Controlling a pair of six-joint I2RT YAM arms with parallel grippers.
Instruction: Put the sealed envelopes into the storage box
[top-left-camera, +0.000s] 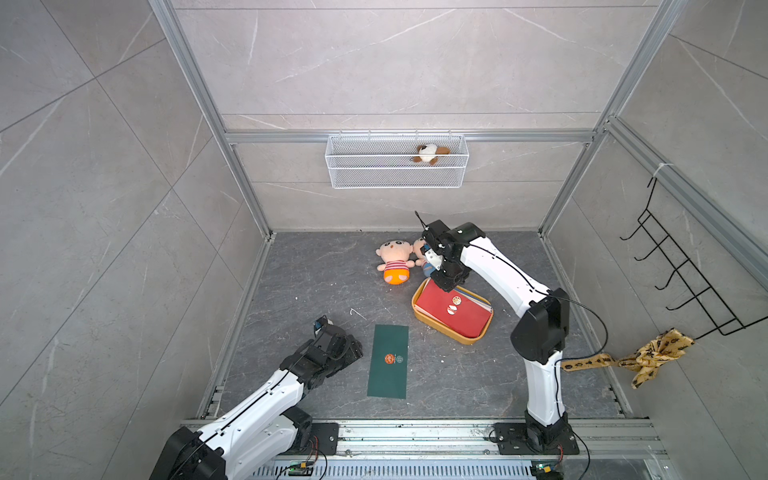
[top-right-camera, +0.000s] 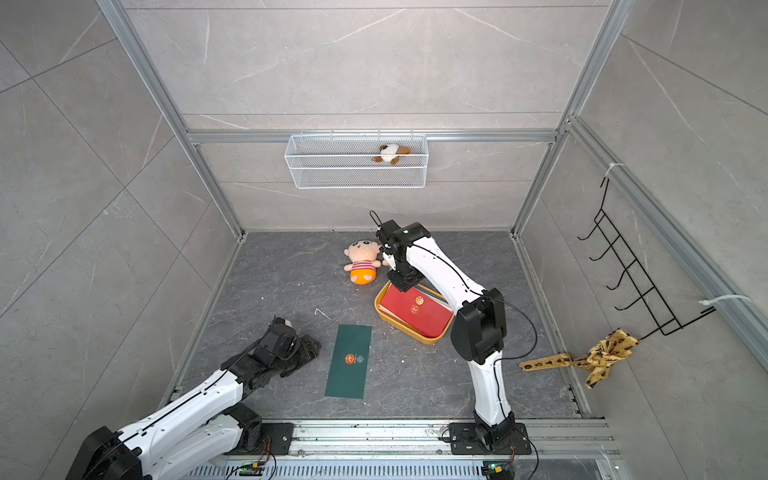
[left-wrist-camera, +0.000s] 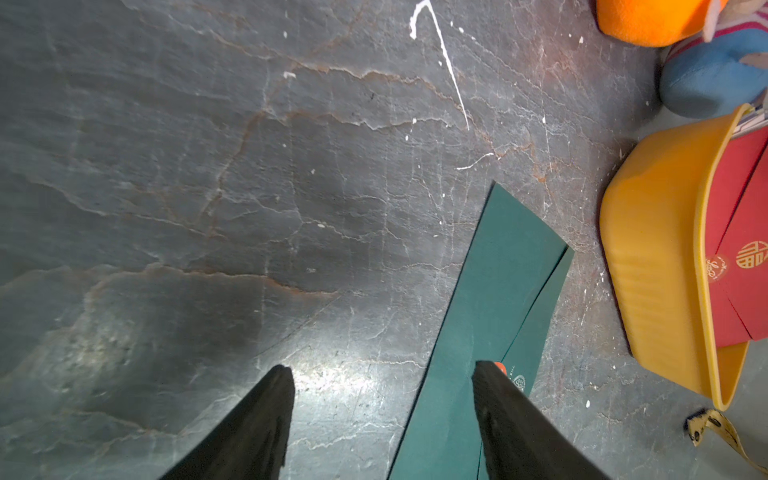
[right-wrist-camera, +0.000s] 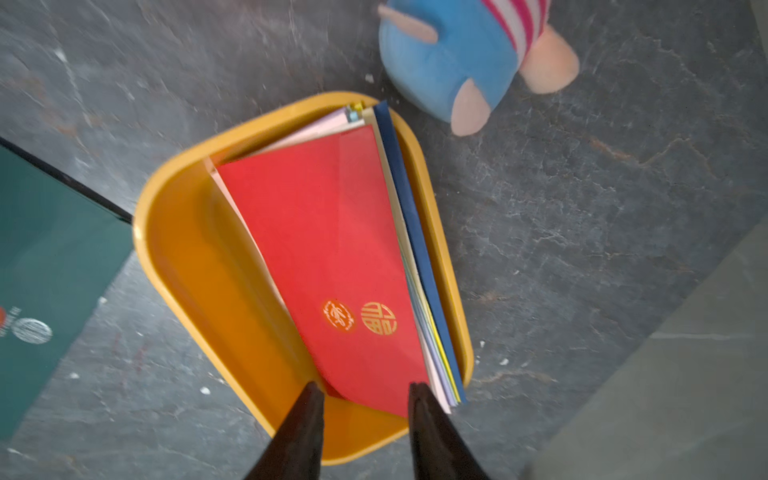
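The yellow storage box (top-left-camera: 441, 328) holds a red envelope (right-wrist-camera: 336, 240) with gold seals on top. Other envelopes stand on edge along the box's right wall in the right wrist view, a blue one (right-wrist-camera: 416, 240) outermost. My right gripper is over the near end of the box, its fingers apart and no envelope visibly held. A dark green envelope (top-left-camera: 388, 360) lies flat on the floor left of the box, its seals partly behind a finger in the left wrist view. My left gripper hangs open beside that envelope, nothing between its fingers.
Plush dolls lie behind the box, one in orange (top-left-camera: 395, 262) and one in blue (right-wrist-camera: 448, 64). A thin white hook-shaped vein (left-wrist-camera: 438, 56) is in the floor near the green envelope. Clear floor spreads to the left. A wire basket (top-left-camera: 396, 164) hangs on the back wall.
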